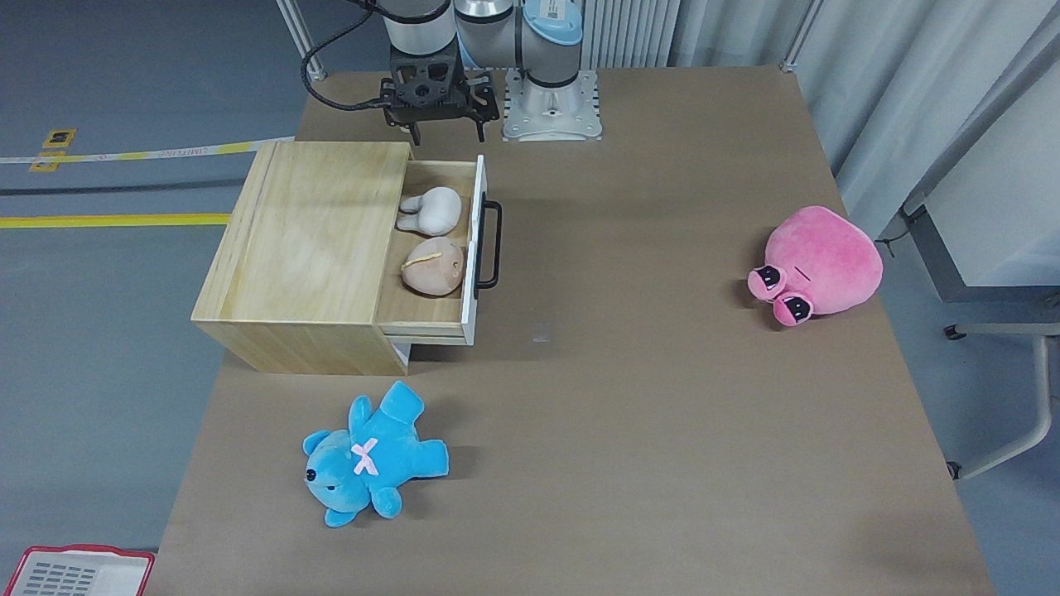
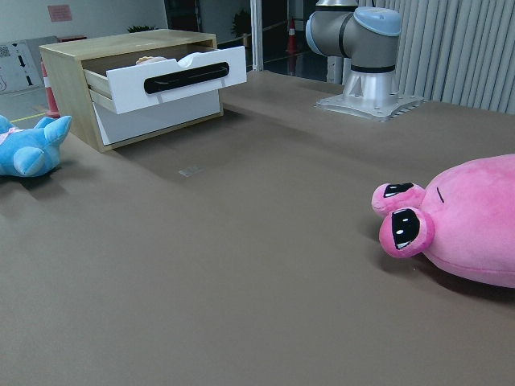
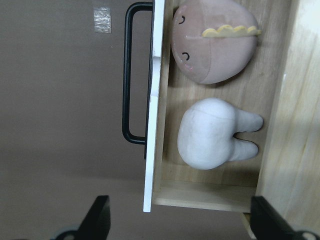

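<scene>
A wooden cabinet (image 1: 298,228) has its upper drawer (image 2: 129,84) pulled out, with a black handle (image 3: 127,75). Inside lie a white tooth plush (image 1: 432,210) and a pinkish round plush (image 1: 432,266), both seen from above in the wrist view (image 3: 207,135). My gripper (image 1: 447,129) hangs above the back end of the drawer, open, its two fingers at the bottom corners of the wrist view with nothing between them.
A blue bear plush (image 1: 378,457) lies in front of the cabinet. A pink plush (image 1: 815,263) sits at the table's right edge. The middle of the table (image 1: 636,417) is clear. A red-rimmed basket (image 1: 84,571) is at the lower left.
</scene>
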